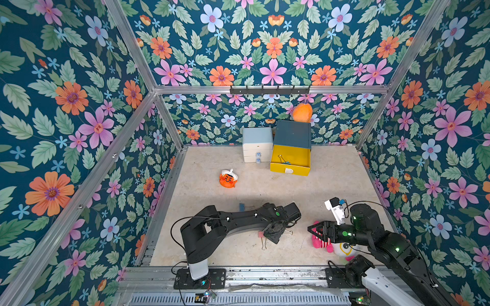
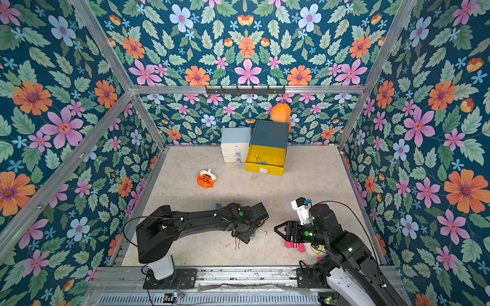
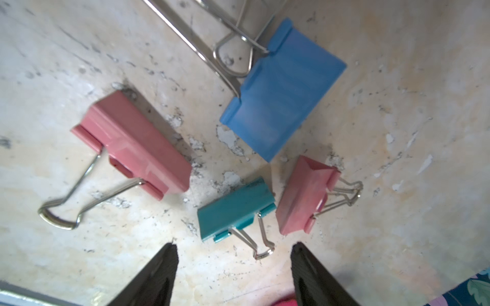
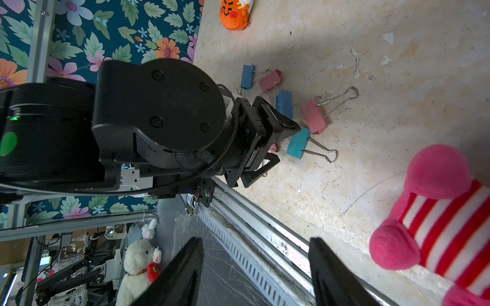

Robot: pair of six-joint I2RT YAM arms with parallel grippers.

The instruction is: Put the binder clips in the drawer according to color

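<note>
My left gripper is open, pointing down over several binder clips: a blue clip (image 3: 283, 89), a teal clip (image 3: 234, 209) nearest between the fingers, and pink clips (image 3: 130, 142) to either side. Nothing is between the fingertips. My right gripper is open over the front right, above a pink-striped plush toy (image 4: 449, 229), nothing in it. At the back, the yellow drawer (image 1: 290, 165) of the dark box stands pulled out with a teal clip (image 1: 283, 159) in it. A white drawer unit (image 1: 257, 145) stands left of it, shut.
An orange figurine (image 1: 228, 178) sits at middle left. An orange object (image 1: 302, 112) is behind the dark box. The middle of the table before the boxes is clear. The front rail (image 1: 275, 270) borders the workspace.
</note>
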